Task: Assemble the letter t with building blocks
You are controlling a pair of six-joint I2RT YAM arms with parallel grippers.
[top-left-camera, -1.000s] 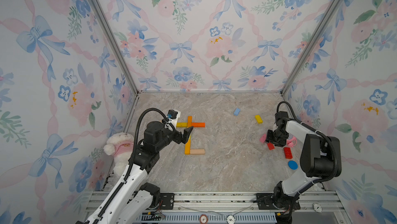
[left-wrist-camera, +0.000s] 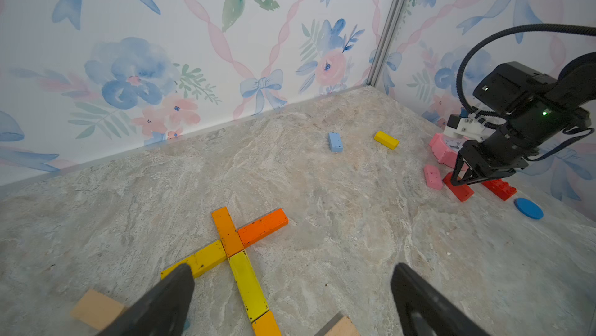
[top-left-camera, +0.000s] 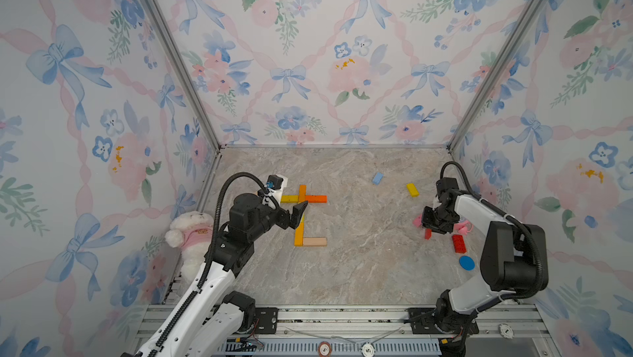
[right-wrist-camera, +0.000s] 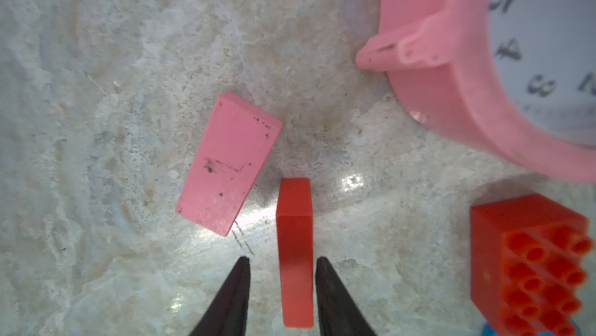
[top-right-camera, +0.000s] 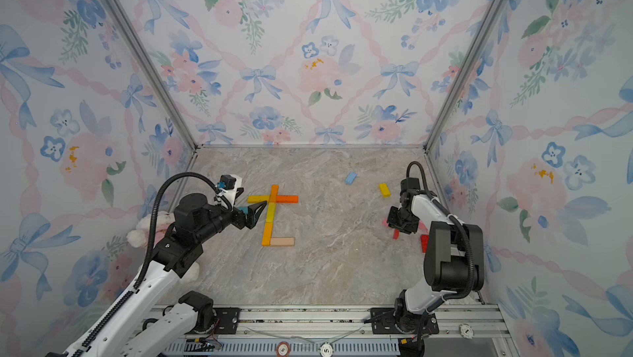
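Note:
A t shape of blocks lies flat at the left: an orange top (left-wrist-camera: 227, 230), a yellow left arm (left-wrist-camera: 197, 259), a deep orange right arm (left-wrist-camera: 264, 227), a yellow stem block (left-wrist-camera: 248, 286) and an amber bottom block (top-right-camera: 267, 233). A tan block (top-left-camera: 315, 241) extends right from the stem's foot. My left gripper is open above the stem, empty. On the right, a narrow red block (right-wrist-camera: 296, 255) appears to rest on its thin side. My right gripper straddles it, open; a gap shows on the left, while the right finger (right-wrist-camera: 335, 305) is close.
Beside the red block lie a pink block (right-wrist-camera: 228, 165), a pink clock-like toy (right-wrist-camera: 428, 44), a red studded brick (right-wrist-camera: 527, 261) and a blue disc (top-left-camera: 467, 262). Light blue (top-left-camera: 377, 177) and yellow (top-left-camera: 412, 189) blocks sit farther back. The middle floor is clear.
The red block showed a broader face a second ago and now looks narrow. My right gripper has shifted slightly left and toward the front. The left arm has stayed put.

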